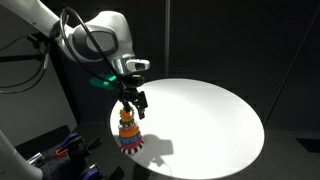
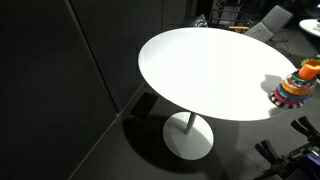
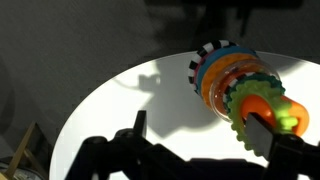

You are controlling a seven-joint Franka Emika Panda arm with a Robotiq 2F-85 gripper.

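Note:
A stacking toy of colourful rings (image 1: 131,135) stands on the round white table near its left edge, an orange and green top above a checkered black-and-white base. My gripper (image 1: 133,104) is right over it, pointing down. In the wrist view the fingers are wide apart, and the gripper has bare white table between its fingertips. The toy's orange top (image 3: 257,106) lies by the right finger, which hides part of it. In the second exterior view the toy (image 2: 292,90) sits at the table's right rim; whether it is tilted is hard to tell.
Most of the white tabletop (image 1: 205,120) is empty. The toy is close to the table's edge, with dark floor (image 3: 70,60) beyond it. A single pedestal base (image 2: 188,137) carries the table.

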